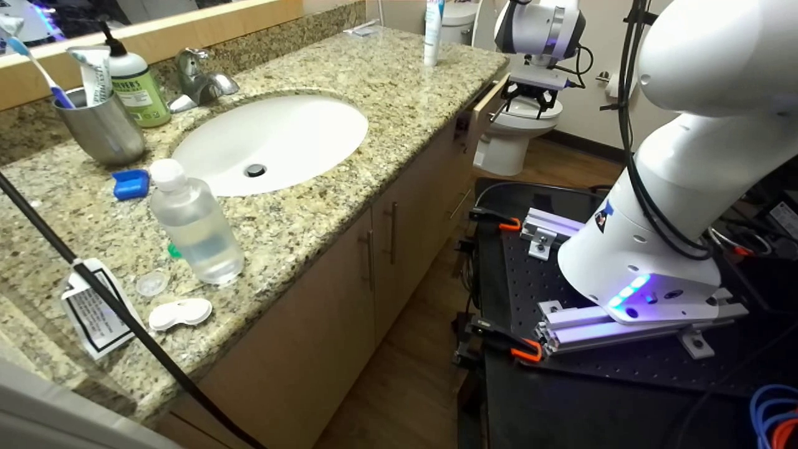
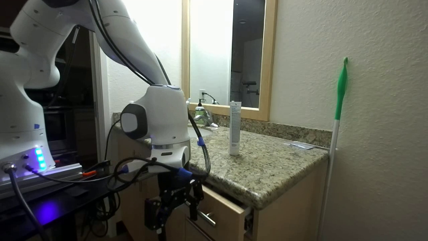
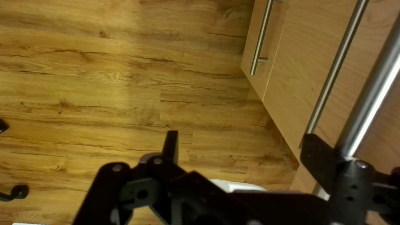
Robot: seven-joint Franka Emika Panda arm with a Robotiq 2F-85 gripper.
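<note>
A drawer (image 2: 225, 209) below the far end of the counter stands partly open. Its metal bar handle (image 2: 206, 218) is close to my gripper (image 2: 177, 211), which points downward in front of the drawer. The wrist view has my gripper open, the left finger (image 3: 170, 146) well apart from the right finger (image 3: 317, 159), with floor, the cabinet's lower edge and a white object seen between them. That right finger overlaps the lower end of the near handle bar (image 3: 369, 97); whether they touch, I cannot tell. Exterior view 1 shows the gripper (image 1: 531, 101) beside the drawer, with the toilet behind.
On the counter (image 2: 264, 160) a white tube (image 2: 235, 128) stands upright above the drawer. A clear bottle (image 1: 196, 224), a steel cup (image 1: 105, 135) and a contact lens case (image 1: 180, 313) are near the sink (image 1: 299, 135). Bare wood floor (image 3: 93, 93) lies below the gripper.
</note>
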